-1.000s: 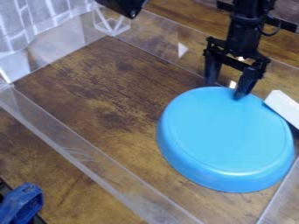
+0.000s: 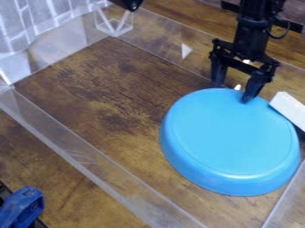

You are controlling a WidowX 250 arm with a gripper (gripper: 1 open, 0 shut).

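Note:
A black gripper (image 2: 244,62) reaches down from the top right to the far edge of a large blue round lid or disc (image 2: 226,142), which lies on a wooden floor. Its fingertips are at the rim of the disc; whether they are shut on it cannot be told. A white object (image 2: 288,111) lies at the disc's right.
Bare wooden floor (image 2: 89,89) fills the middle and left, bordered by clear plastic walls. A blue item (image 2: 17,207) lies at the lower left, outside the wall. A dark object stands at the top left.
The gripper has shifted very slightly at the rim of the disc; the disc looks unmoved.

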